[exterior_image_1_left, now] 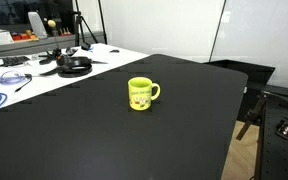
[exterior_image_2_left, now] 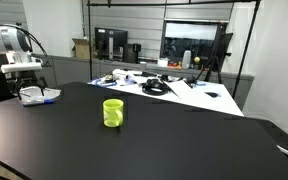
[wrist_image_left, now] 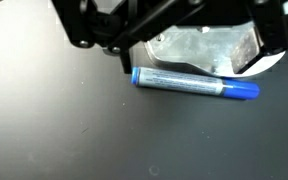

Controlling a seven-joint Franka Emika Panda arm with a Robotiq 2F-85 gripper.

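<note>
In the wrist view a marker [wrist_image_left: 194, 83] with a grey-white label and blue ends lies on the dark table beside a shiny, pale-rimmed container [wrist_image_left: 204, 45]. My gripper is open above them, its dark fingers [wrist_image_left: 125, 58] set wide apart with nothing gripped. In exterior view 2 the arm [exterior_image_2_left: 14, 45] reaches in from the left, with the gripper [exterior_image_2_left: 34, 82] low by the white container [exterior_image_2_left: 32, 95]. A yellow-green mug [exterior_image_2_left: 113, 113] stands upright near the table's middle, well away from the gripper.
Headphones [exterior_image_1_left: 75, 66], cables [exterior_image_1_left: 12, 77] and a tripod [exterior_image_1_left: 84, 30] occupy the white surface alongside the dark table [exterior_image_1_left: 184, 130]. Around the mug the tabletop is bare on all sides.
</note>
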